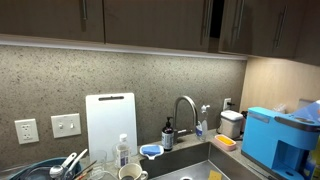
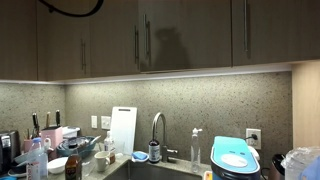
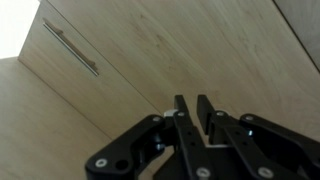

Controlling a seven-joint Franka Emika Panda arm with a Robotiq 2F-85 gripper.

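Observation:
In the wrist view my gripper points at a pale wooden cabinet front (image 3: 150,45). Its two dark fingers stand a short way apart, and no object shows between their tips; whether the fingers count as open or shut is unclear. A long bar handle (image 3: 70,47) sits well to the upper left, clear of the fingers. Exterior view 1 has a dark upper cabinet door (image 1: 250,28) at the top right, its handle (image 1: 237,18) near its left side. Neither exterior view shows the gripper clearly.
Below the cabinets are a sink (image 1: 200,158), a tall faucet (image 1: 186,112), a soap bottle (image 1: 168,133), a white cutting board (image 1: 111,122) and a blue machine (image 1: 280,140). Dishes crowd the counter's left. A dark cable-like loop (image 2: 72,13) hangs at the upper left in exterior view 2.

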